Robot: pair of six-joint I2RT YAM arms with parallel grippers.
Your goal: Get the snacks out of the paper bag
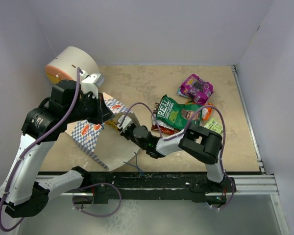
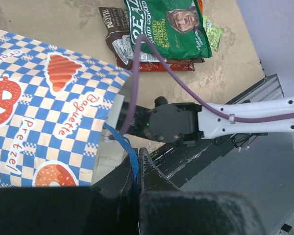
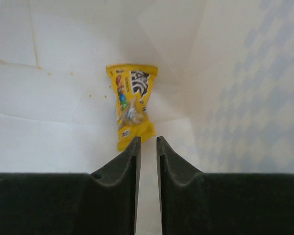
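The paper bag (image 1: 83, 134), blue-and-white checked with printed breads, lies on its side at the left, its pale mouth facing right. In the left wrist view, my left gripper is shut on the bag's thin blue handle (image 2: 129, 148). At the mouth of the bag is my right gripper, its fingers slightly apart with a narrow bare gap. A small yellow snack packet (image 3: 132, 104) lies inside against the white paper, just beyond those fingertips. Its lower end is close to the left fingertip; whether they touch, I cannot tell.
Outside the bag are a green snack bag (image 1: 176, 112), a brown packet (image 2: 118, 34), a purple packet (image 1: 197, 89) and a light green packet (image 1: 213, 126). A white-and-orange roll-shaped object (image 1: 73, 63) stands behind the left arm. Bare table lies at the back centre.
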